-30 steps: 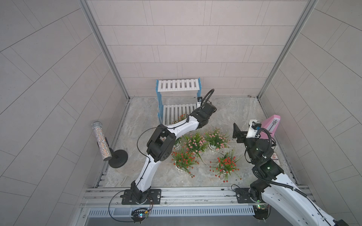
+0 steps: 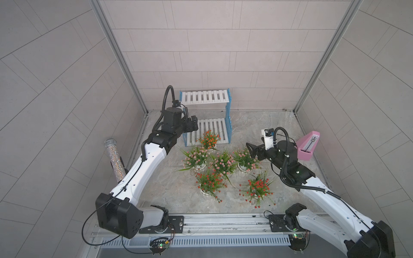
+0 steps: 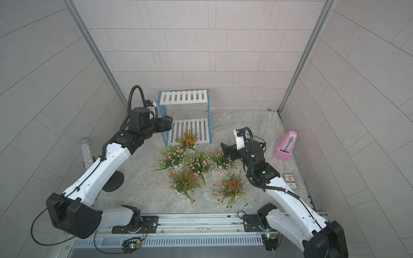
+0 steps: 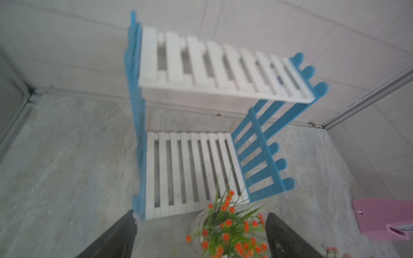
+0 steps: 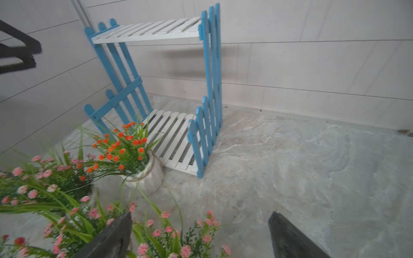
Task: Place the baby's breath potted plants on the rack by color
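A blue-and-white two-tier rack (image 2: 204, 96) stands at the back, both shelves bare. An orange-flowered plant (image 2: 209, 138) sits at its front. Pink-flowered plants (image 2: 223, 165) (image 2: 195, 158) (image 2: 247, 159) form a middle row; red-flowered plants (image 2: 210, 183) (image 2: 258, 188) stand nearest the front. My left gripper (image 2: 192, 123) hangs open and empty above the rack's left front, over the orange plant in its wrist view. My right gripper (image 2: 251, 150) is open and empty, just over the right-hand pink plant.
A pink upright object (image 3: 285, 146) stands by the right wall. A speckled cylinder (image 2: 115, 159) on a black stand is at the left. The floor right of the rack is clear.
My left arm has swung left from the rack's right side to its left front. My right gripper has moved left toward the plants.
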